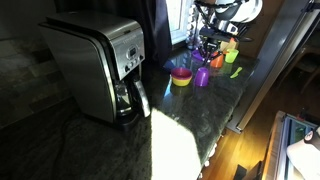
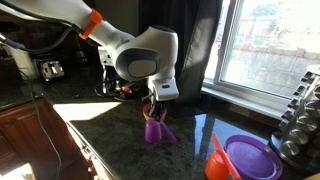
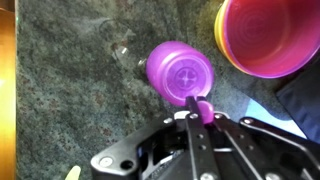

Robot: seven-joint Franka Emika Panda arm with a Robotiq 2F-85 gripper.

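Observation:
A purple cup [image 3: 180, 72] sits on the dark counter in the wrist view, just beyond the fingertips. My gripper is shut, and a purple utensil shows right at its tips. That piece is not the cup's handle, and the fingers pinch it. In the second exterior view the gripper [image 2: 157, 108] points down over the purple cup [image 2: 153, 131], with a separate purple utensil in its grip on the cup's right side. The same purple cup [image 1: 202, 76] stands on the counter in the first exterior view.
Close by is a red bowl [image 3: 272, 35] nested in a yellow one. A purple plate [image 2: 262, 158] and an orange item [image 2: 217, 165] lie toward the window. The coffee maker [image 1: 110, 65] occupies the near counter. Bare counter lies left of the cup in the wrist view.

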